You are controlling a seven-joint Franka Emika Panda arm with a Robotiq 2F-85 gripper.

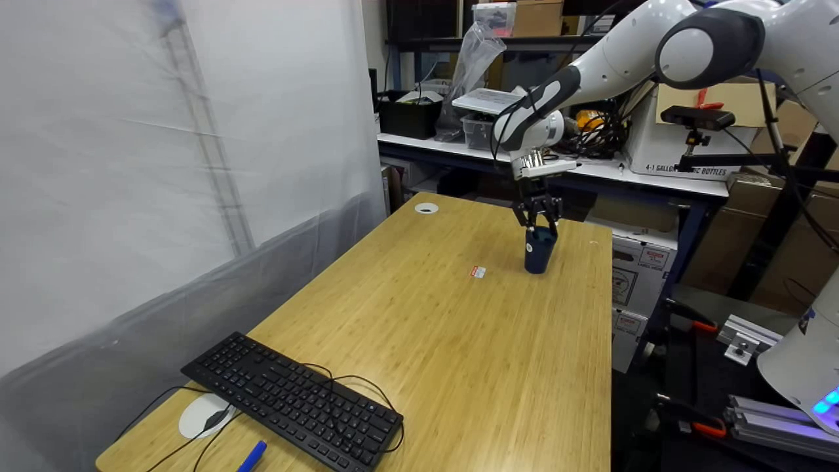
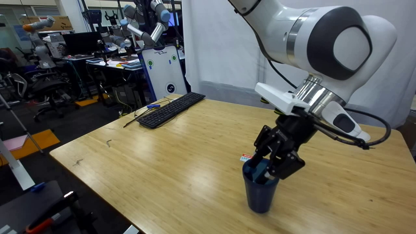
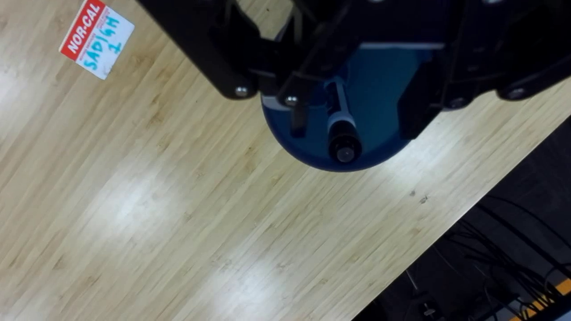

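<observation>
A dark blue cup (image 1: 538,258) stands upright near the far right part of the table. From above, in the wrist view, a marker (image 3: 341,117) with a black end and a pale body lies inside the cup (image 3: 380,152). My gripper (image 2: 260,168) points down into the cup's mouth, its fingers reaching below the rim. In the wrist view its fingertips (image 3: 298,122) stand apart on either side of the marker, the left one nearer to it. Contact with the marker does not show. The upper part of the marker is hidden by the gripper.
A red and white label (image 3: 96,38) lies flat beside the cup. At the table's other end are a black keyboard (image 1: 295,397) with its cable and a blue-handled tool (image 2: 153,106). Bare table (image 1: 456,338) lies between. The table edge runs close to the cup.
</observation>
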